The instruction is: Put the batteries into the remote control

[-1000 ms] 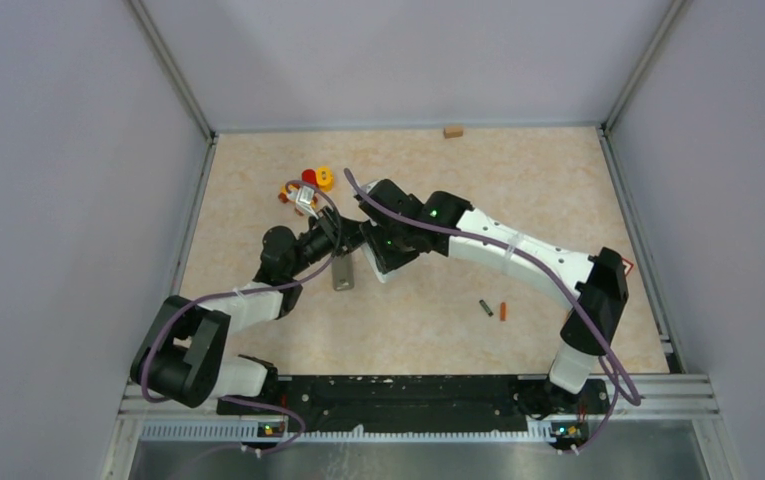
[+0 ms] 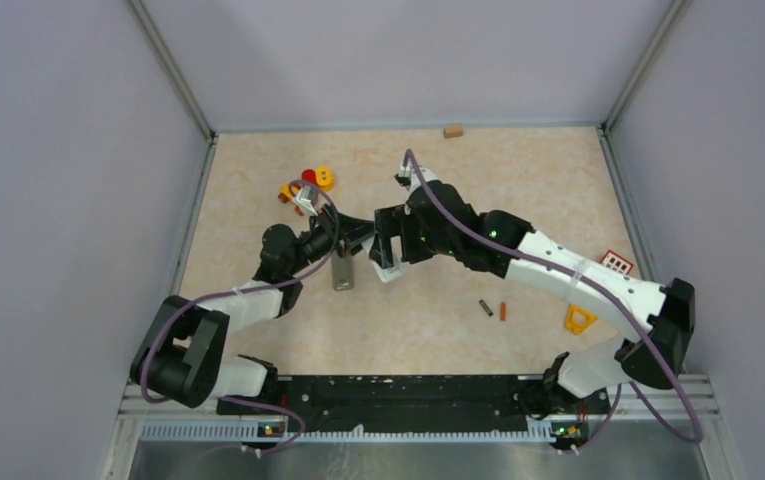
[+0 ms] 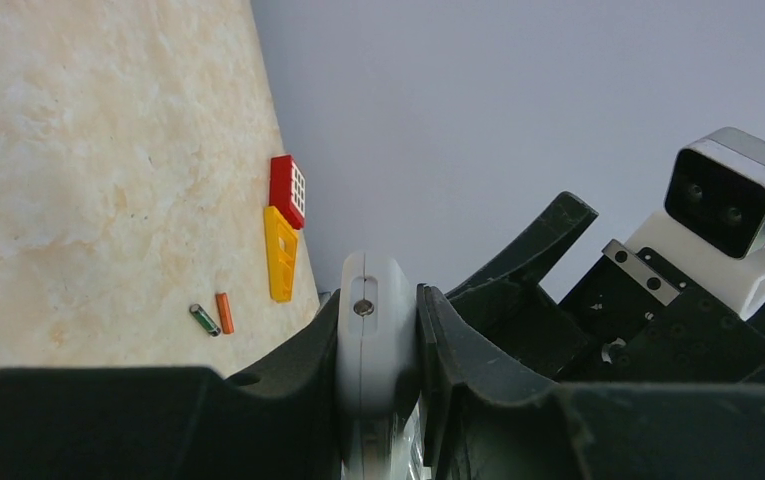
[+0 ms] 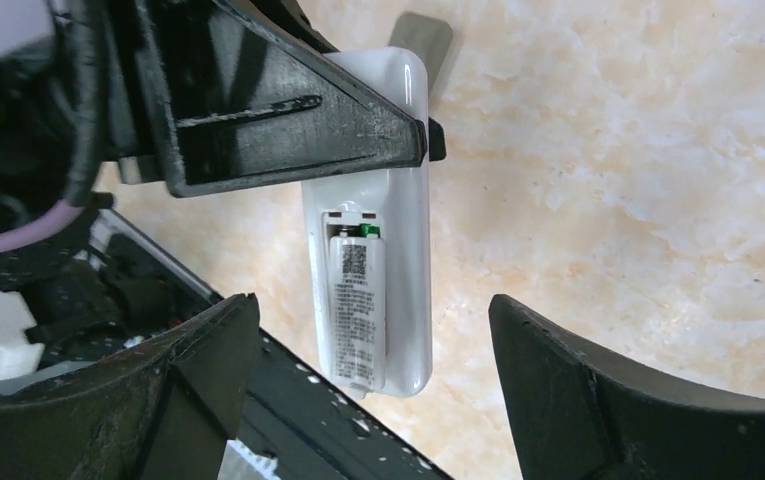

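My left gripper is shut on the white remote control (image 4: pixel 406 280), seen upright in the right wrist view with its battery compartment facing that camera. A silver battery (image 4: pixel 356 300) lies in the compartment, with some green showing at the top beside its end. My right gripper is open, its fingertips either side of the remote's lower part, apart from it. On the table to the right lie a dark green battery (image 2: pixel 486 307) and an orange battery (image 2: pixel 503 311).
A grey remote control lies face down beneath the left gripper. Red and yellow toys (image 2: pixel 324 178) sit at back left, a wooden block (image 2: pixel 453 131) at the back. A red piece (image 2: pixel 617 262) and yellow piece (image 2: pixel 578 318) lie at the right edge. The back right is clear.
The right arm has pulled back to the right and up in the top view, away from the remote. The left arm has hardly moved.
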